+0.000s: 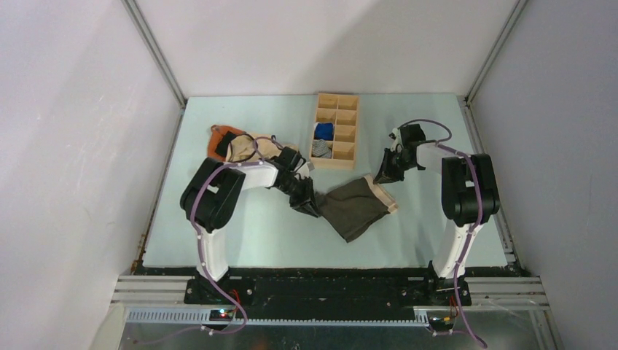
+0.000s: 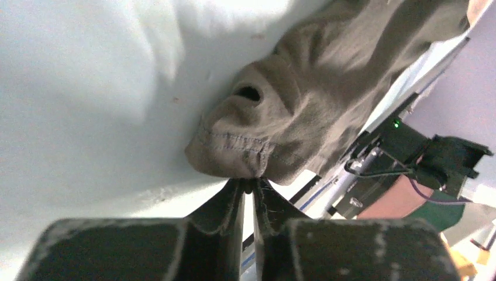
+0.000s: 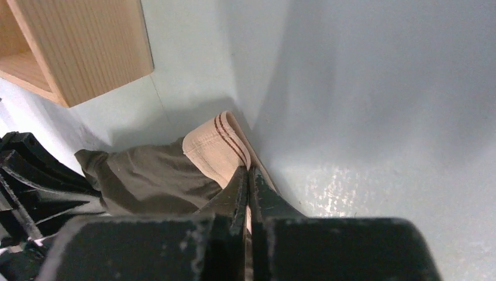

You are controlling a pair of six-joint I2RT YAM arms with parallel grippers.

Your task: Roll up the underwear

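Observation:
Dark olive underwear with a beige waistband lies on the table between the arms. My left gripper is at its left corner; in the left wrist view its fingertips are close together at the crumpled hem, with fabric at the tips. My right gripper is at the waistband's upper end; in the right wrist view it is shut, the folded band at its tips.
A wooden divider box with blue and grey cloths stands at the back middle. A pile of orange, black and beige items lies back left. The front and far-right table areas are clear.

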